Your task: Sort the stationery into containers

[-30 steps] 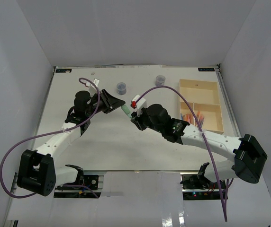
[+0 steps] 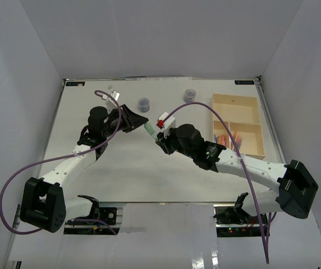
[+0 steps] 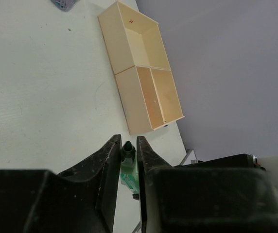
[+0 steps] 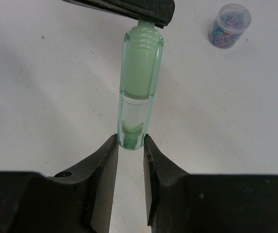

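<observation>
A clear-and-green tube (image 2: pixel 150 131) is held between my arms near the table's middle. In the right wrist view it stands upright (image 4: pixel 139 73), its lower end pinched by my shut right gripper. My left gripper is at the other end, fingertips either side of the tube's narrow top; whether they grip it I cannot tell. Two small tubs (image 2: pixel 143 105) (image 2: pixel 189 95) stand at the back, one holding coloured clips (image 4: pixel 229 34).
A divided cream organizer (image 2: pixel 236 106) is at the right, with pens or similar sticks in a lower compartment. The front and left of the white table are mostly clear apart from the arms.
Both arms and the tube have shifted very slightly; otherwise the scene looks the same.
</observation>
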